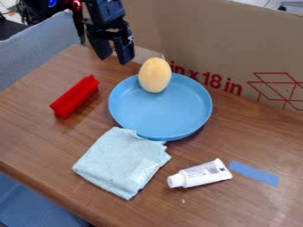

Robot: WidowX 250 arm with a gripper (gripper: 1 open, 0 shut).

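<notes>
My gripper (113,51) hangs at the top of the view, dark and open, up and to the left of a pale yellow egg-shaped object (154,74). That object stands on the back part of a blue plate (160,115). A red oblong item (74,96) lies left of the plate. A folded light-blue cloth (120,161) is in front of it, and a white tube (200,175) lies at the lower right.
A cardboard box (236,49) walls off the back. A strip of blue tape (254,173) is on the wooden table (53,146) at right. A grey padded surface (35,55) borders the left. The table's right side is mostly clear.
</notes>
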